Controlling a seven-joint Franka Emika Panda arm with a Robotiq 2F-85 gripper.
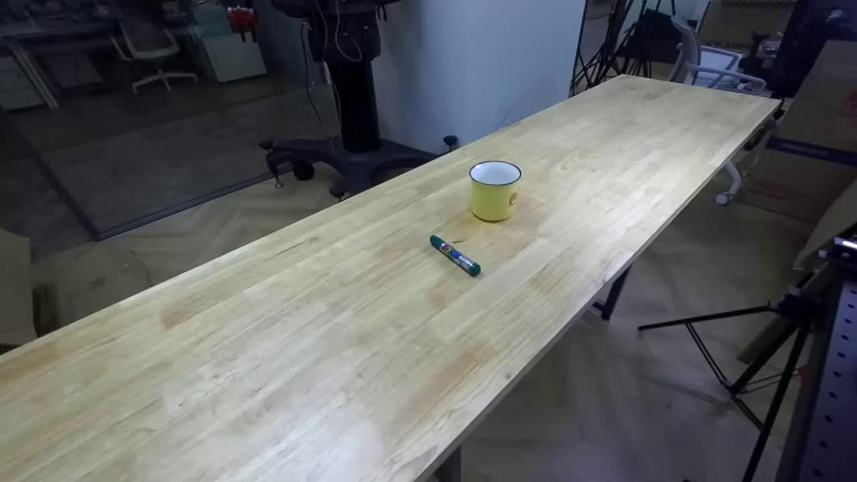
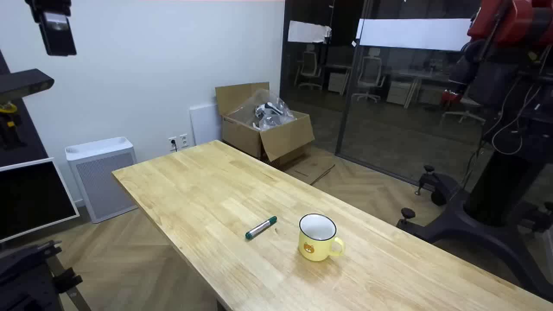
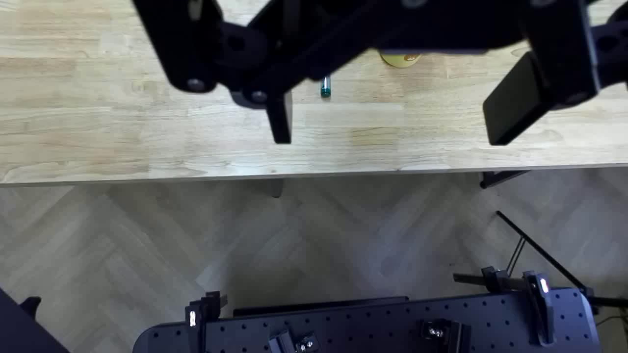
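A yellow enamel mug (image 1: 492, 201) with a dark rim and white inside stands upright on the wooden table (image 1: 305, 337). In exterior view 2 the mug (image 2: 314, 248) shows a small animal face and its handle on the right. Close to it, a green-ended marker (image 1: 454, 256) lies flat, apart from the mug; the same marker (image 2: 261, 227) is to the mug's left in exterior view 2. My gripper is wide open in the wrist view, nothing between its pads. Behind its dark body, most of the mug (image 3: 401, 60) and part of the marker (image 3: 326, 88) are hidden.
Apart from mug and marker, the tabletop is clear. Its near edge (image 3: 353, 174) runs across the wrist view, with a perforated black plate (image 3: 377, 326) beyond the floor gap. A wheeled black stand (image 1: 361, 161) and an open cardboard box (image 2: 285, 134) stand off the table.
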